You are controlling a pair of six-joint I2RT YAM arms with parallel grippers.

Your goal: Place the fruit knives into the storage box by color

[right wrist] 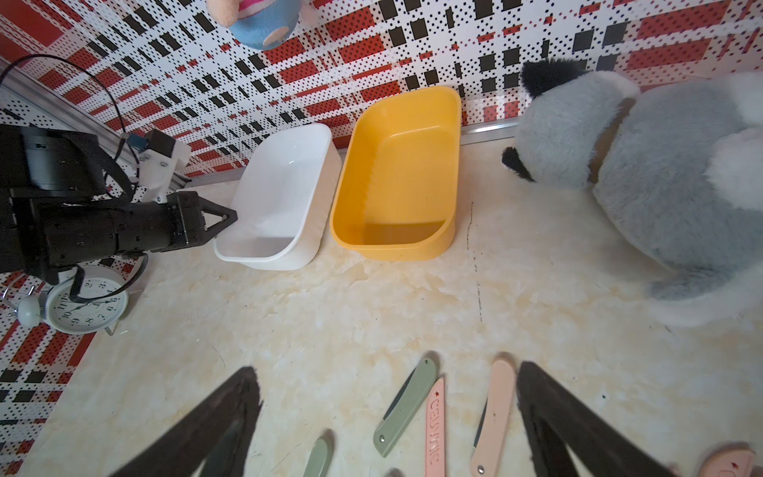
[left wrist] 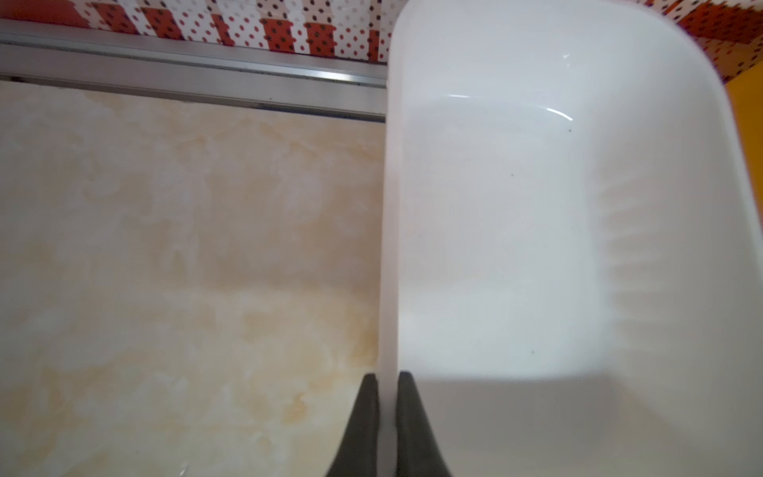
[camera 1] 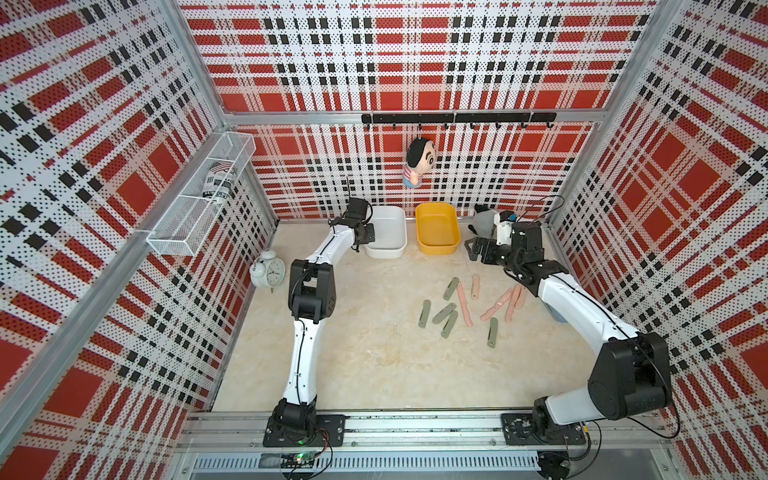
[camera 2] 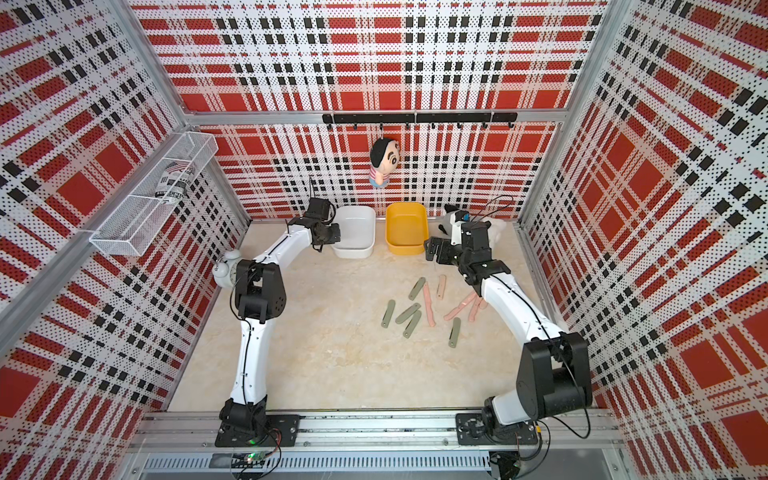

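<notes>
My left gripper is shut on the left rim of the white box (left wrist: 492, 238), which is empty. To its right stands the yellow box (right wrist: 401, 175), also empty, with a narrow gap between the two. Several green knives (camera 1: 425, 313) and several pink knives (camera 1: 465, 305) lie loose on the right half of the table. In the right wrist view, a green knife (right wrist: 407, 404) and a pink knife (right wrist: 494, 413) appear below the open right gripper. Nothing is between its fingers, which hover above the table near the plush toy.
A grey plush toy (right wrist: 636, 167) lies at the back right, close to my right arm. At the left edge sits an alarm clock (camera 1: 267, 271). A doll (camera 1: 417, 162) hangs on the back wall. The table's front middle is clear.
</notes>
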